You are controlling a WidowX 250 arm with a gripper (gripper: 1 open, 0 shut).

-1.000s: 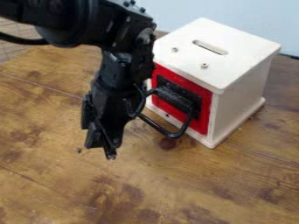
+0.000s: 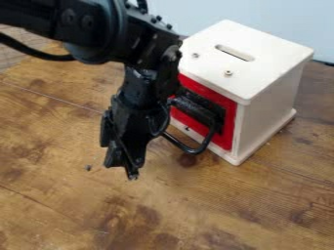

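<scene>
My black gripper [image 2: 128,162] points down over the wooden floor, left of a white wooden box [image 2: 261,98]. The box has a slot on top and a red front panel [image 2: 228,131] with a dark recessed area, partly hidden behind my arm and its cable loop. The fingertips are small and dark in this view, so I cannot tell whether they are open or shut.
Bare wooden floor [image 2: 235,210] spreads in front of the box and to the left. A pale wall stands behind the box at the upper right.
My arm and gripper have shifted slightly to the right. The box has stayed in place.
</scene>
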